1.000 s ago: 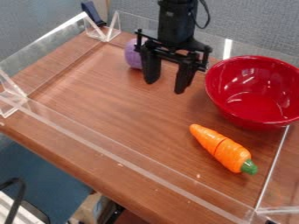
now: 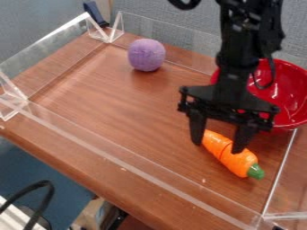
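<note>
My black gripper (image 2: 220, 130) hangs low at the right of the camera view, its two fingers open and apart, just above the upper end of an orange carrot (image 2: 232, 158) with a green tip. The carrot lies on the wooden tray floor. Behind the arm, a red bowl (image 2: 288, 90) is partly hidden. A purple round object (image 2: 146, 54) sits at the back, left of the arm.
Clear low walls (image 2: 14, 99) border the wooden surface (image 2: 96, 126), whose middle and left are free. Black cables lie outside at the lower left.
My gripper has moved down and to the right, from beside the purple object to over the carrot, now covering part of the red bowl.
</note>
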